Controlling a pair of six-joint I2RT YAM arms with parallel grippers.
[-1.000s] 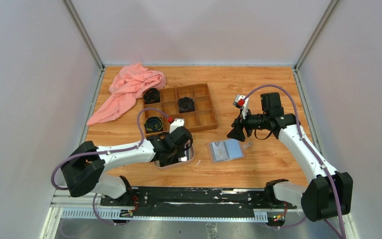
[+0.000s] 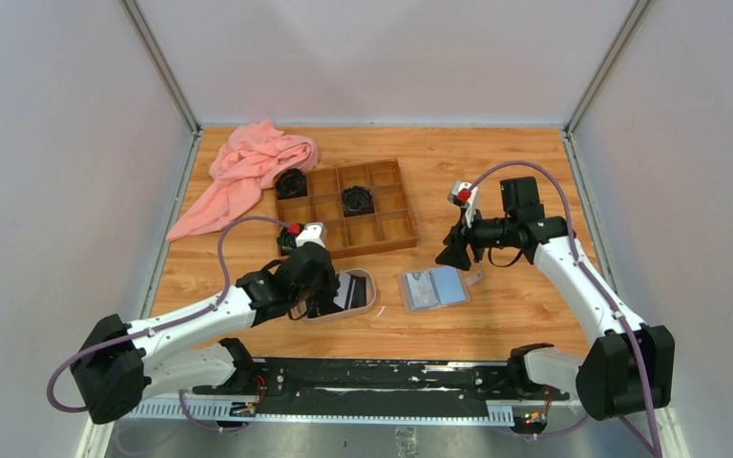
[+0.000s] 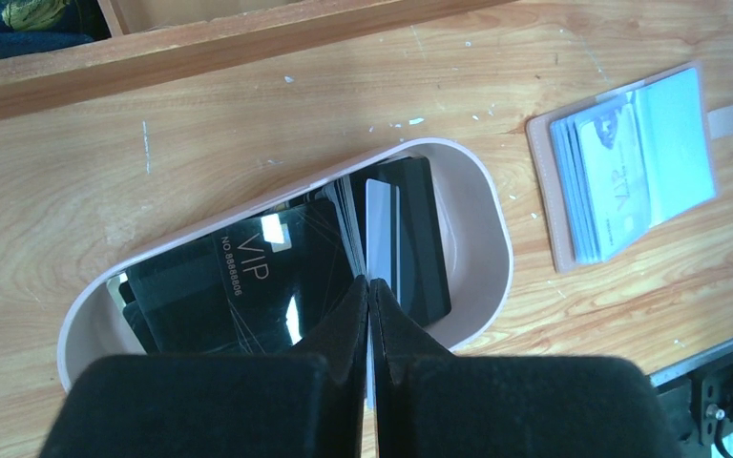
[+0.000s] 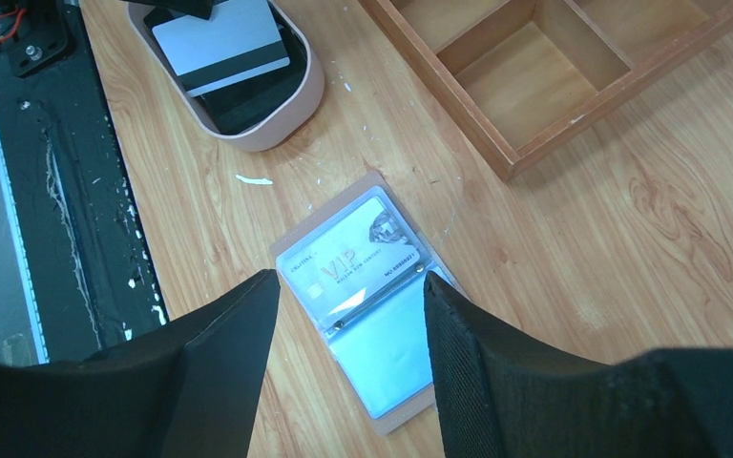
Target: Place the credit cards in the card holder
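An oval pinkish container holds black cards and a white card with a dark stripe. My left gripper is shut over it, a thin pale edge showing between the fingers; whether it grips that card is unclear. The card holder lies open to the right of the container, with VIP cards in clear sleeves on one side and blue sleeves on the other. My right gripper hangs open above the holder, nothing between its fingers.
A wooden compartment tray with dark items stands behind the container. A pink cloth lies at the back left. The back right of the table is clear. A dark rail runs along the front edge.
My left gripper has moved leftward over the container, and more of the white card shows in the top view. The right arm has stayed still.
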